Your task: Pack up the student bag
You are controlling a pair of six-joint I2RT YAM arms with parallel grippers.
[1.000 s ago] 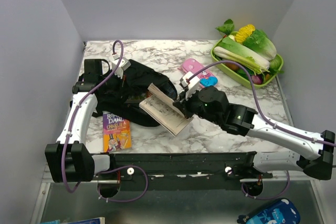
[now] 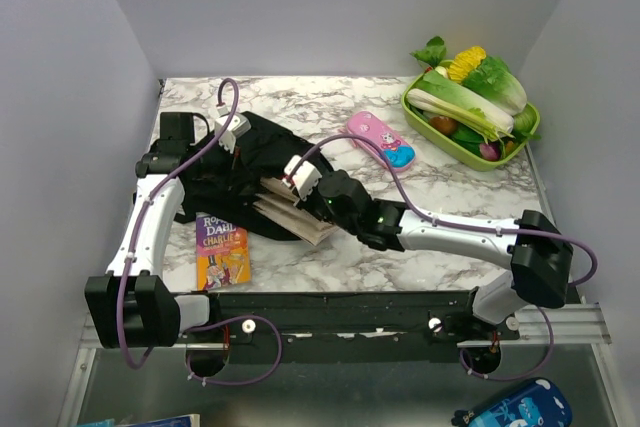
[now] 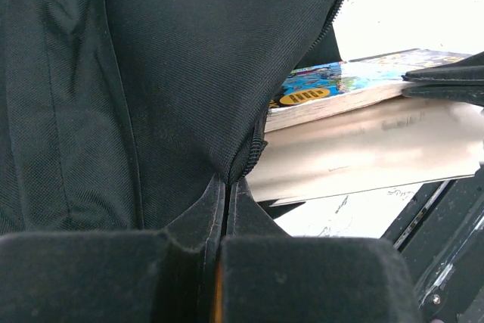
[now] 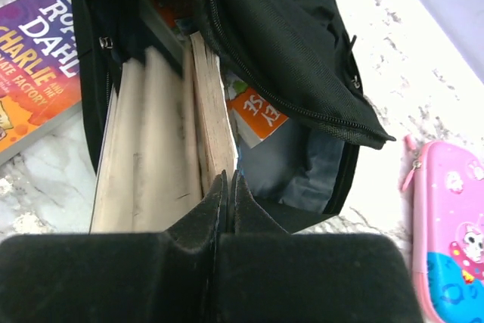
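Note:
The black bag (image 2: 265, 142) lies on its side on the marble table, its mouth facing the table's front. My left gripper is shut on the fabric at the edge of the bag's opening. A paperback book (image 3: 325, 92) hangs splayed at the bag mouth, one part of it inside. My right gripper is shut on part of this book; loose pages (image 4: 162, 141) fan out to the left. Deeper inside, another book with an orange cover (image 4: 259, 115) shows. The Roald Dahl book (image 2: 221, 250) lies flat in front of the bag.
A pink pencil case (image 2: 381, 139) lies right of the bag, and a green basket of vegetables (image 2: 475, 154) stands at the back right. Beyond the front rail are a blue pouch (image 2: 520, 407) and a partly seen book (image 2: 160, 421). Table room is clear at the front right.
My right gripper has moved left with the book, whose far end has passed from outside into the bag's opening. The left gripper has stayed nearly still on the fabric.

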